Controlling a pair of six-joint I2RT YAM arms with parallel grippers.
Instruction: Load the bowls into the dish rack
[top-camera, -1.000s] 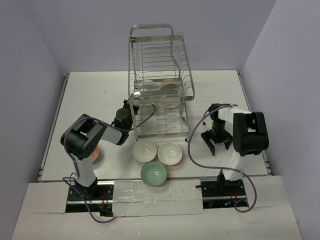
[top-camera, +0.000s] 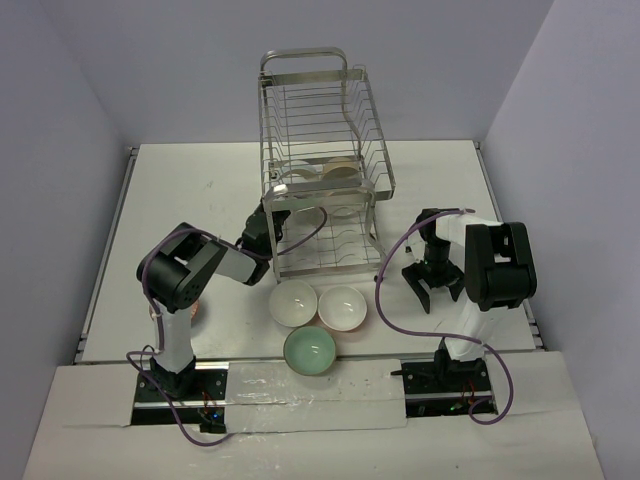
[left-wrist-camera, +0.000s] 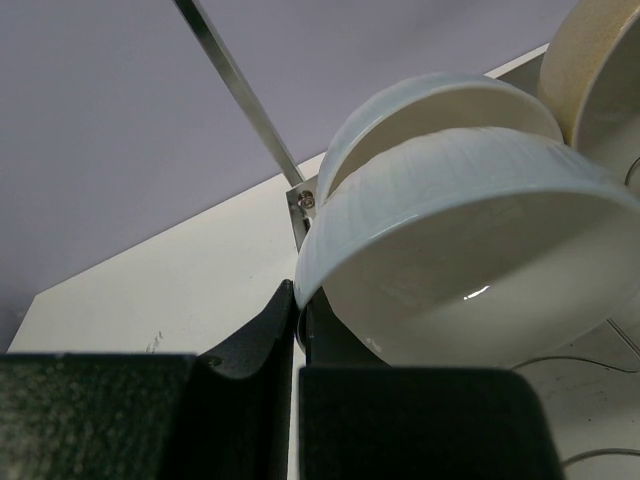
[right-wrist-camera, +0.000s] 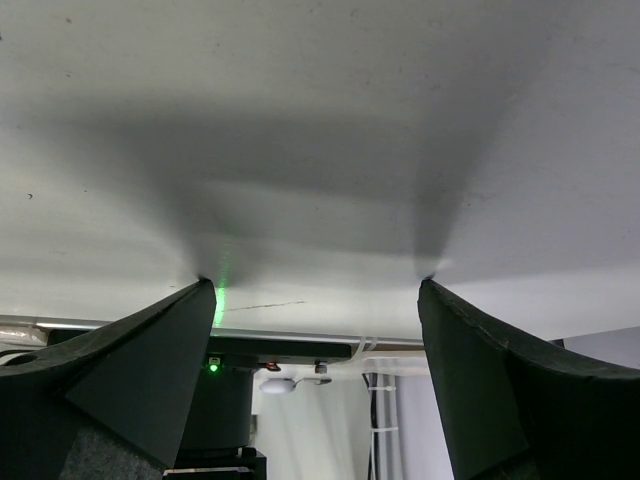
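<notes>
My left gripper (top-camera: 275, 218) is at the left side of the two-tier dish rack (top-camera: 325, 265). In the left wrist view its fingers close on the rim of a white bowl (left-wrist-camera: 470, 260), standing tilted beside another white bowl (left-wrist-camera: 430, 100) and a tan bowl (left-wrist-camera: 585, 50). Two white bowls (top-camera: 293, 303) (top-camera: 342, 308) and a green bowl (top-camera: 309, 350) lie on the table in front of the rack. My right gripper is open over bare table, nothing between its fingers.
An orange dish (top-camera: 190, 312) is partly hidden under the left arm. The table's back left and the area right of the rack (top-camera: 420, 175) are clear.
My left arm has shifted slightly rightward, and the rack and front bowls have moved a few pixels right with it. The right arm is still.
</notes>
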